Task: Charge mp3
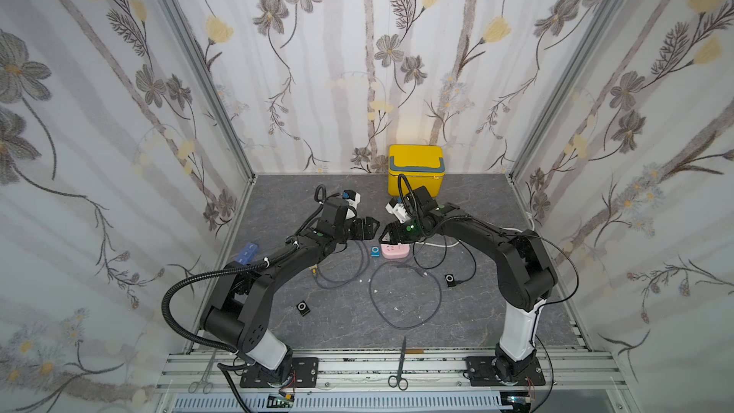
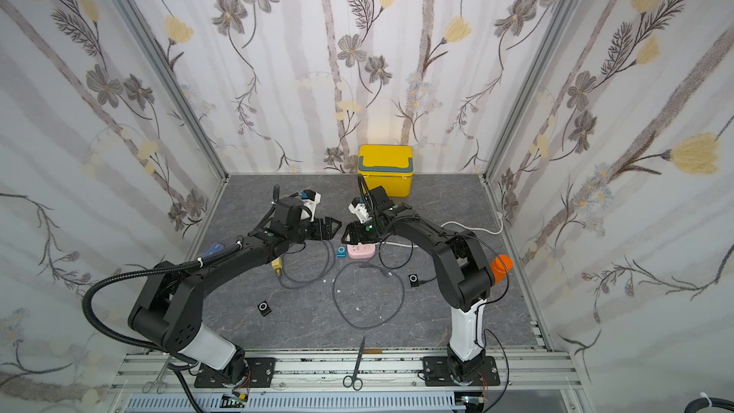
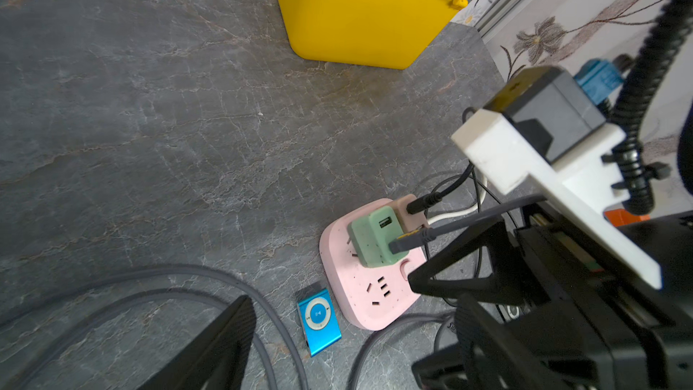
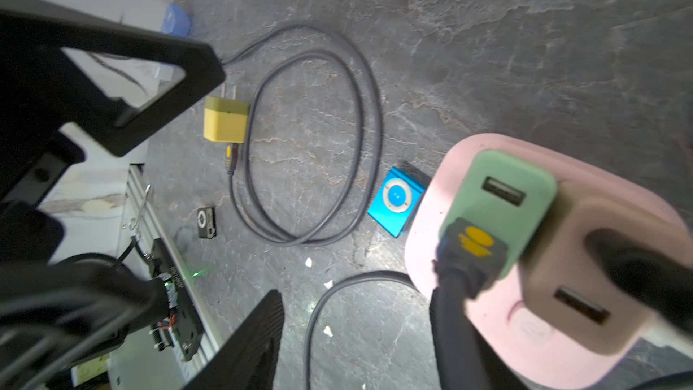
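The green charger (image 3: 377,234) sits on the pink power strip (image 3: 361,299); how deep it is seated I cannot tell. One USB port on it is bare, and a grey cable plug (image 3: 410,241) is at the other. Beside the strip lies a blue mp3 player (image 4: 396,200) with no cable at it. My right gripper is open beside the strip, one finger (image 4: 462,346) overlapping the cable in view. Across from it stands my left gripper, open, nothing held. A black mp3 player (image 2: 413,280) has a cable attached.
A yellow charger (image 4: 225,120) with a cable and another black player (image 4: 206,222) lie to the left. The yellow box (image 1: 416,172) stands at the back, an orange container (image 2: 500,266) at the right. A looped grey cable (image 1: 371,290) crosses the front floor.
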